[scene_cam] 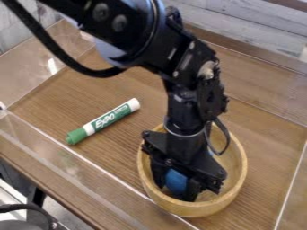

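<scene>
My gripper (180,166) reaches down into a round tan bowl (206,207) at the lower right of the camera view, shut on a blue object (177,183) that is mostly hidden by the black fingers. The object is inside the bowl, below its rim.
A white and green EXPO marker (103,121) lies on the wooden table (72,90) to the left of the bowl. The table's left and back are mostly clear; a clear plastic border runs along the near left.
</scene>
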